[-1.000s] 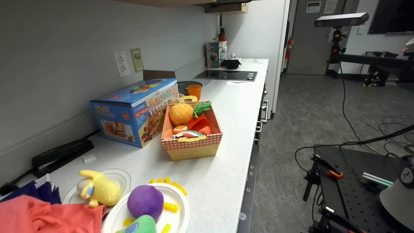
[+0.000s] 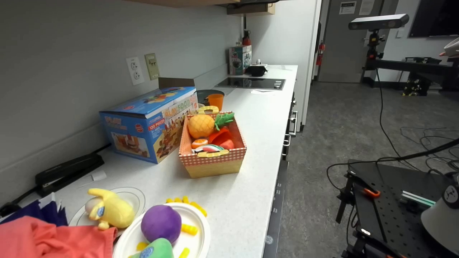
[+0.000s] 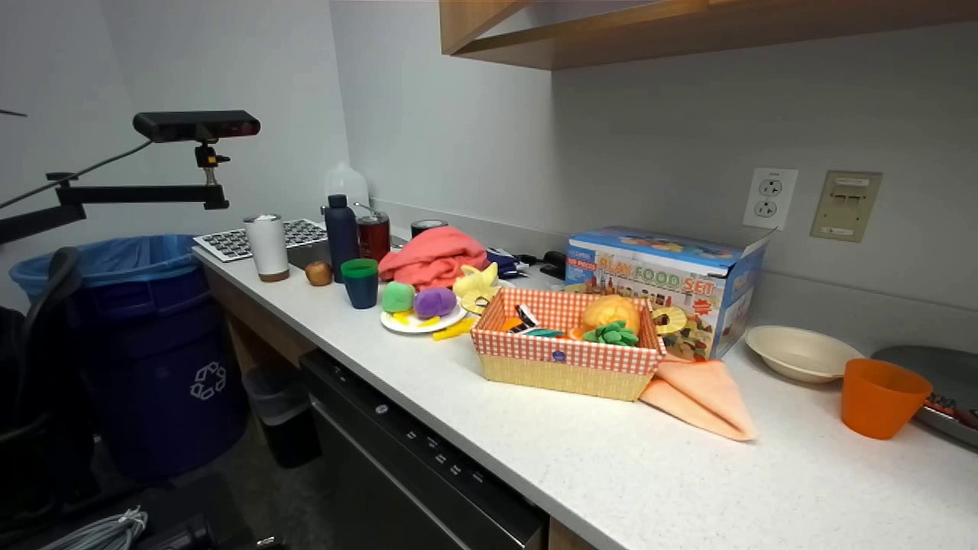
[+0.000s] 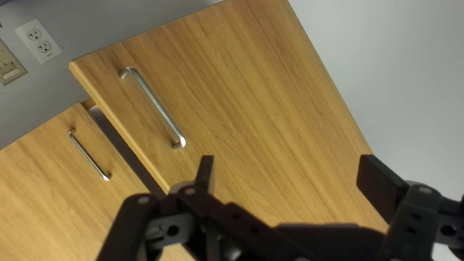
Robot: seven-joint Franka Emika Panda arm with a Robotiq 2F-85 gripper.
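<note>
In the wrist view my gripper is open, its dark fingers spread wide with nothing between them. Beyond it is a wooden cabinet door (image 4: 261, 108) with a metal handle (image 4: 154, 106) that lies up and left of the fingers. A second wooden door (image 4: 56, 187), with its own handle (image 4: 89, 154), shows at the lower left, and a dark gap separates the two. I cannot tell whether the fingers touch the door. Neither exterior view shows the gripper; only the white arm base (image 2: 445, 219) appears at the lower right of exterior view 1.
On the counter (image 2: 254, 172) stand a checked basket (image 2: 213, 167) of toy food, a play food box (image 2: 148, 120), an orange cup (image 3: 882, 399) and a white plate (image 2: 200, 240) bearing plush toys. The counter's front strip is clear.
At the far right edge of exterior view 1, a pale controller in a person's hand sits slightly further left and higher. The counter's objects have stayed put.
</note>
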